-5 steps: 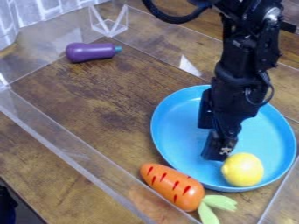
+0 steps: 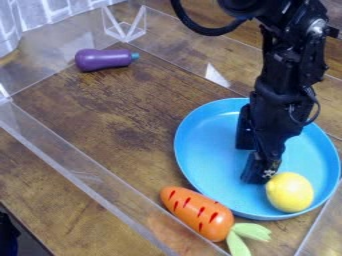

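Observation:
The black gripper (image 2: 263, 160) hangs down into the blue plate (image 2: 209, 160), its lower end just above and left of a yellow lemon (image 2: 290, 192), close to it. Whether the fingers are open or shut is hard to make out against the dark body. A toy carrot (image 2: 198, 212) with a green top lies outside the plate at its lower left. A purple eggplant (image 2: 104, 59) lies at the upper left.
A wooden table (image 2: 94, 120) fills the left and middle, clear between eggplant and carrot. Transparent strips run along the left and front, and a clear plastic piece stands at the top.
The gripper has shifted slightly to the right, over the plate near the lemon. The lemon appears moved slightly right; the carrot and eggplant are unchanged.

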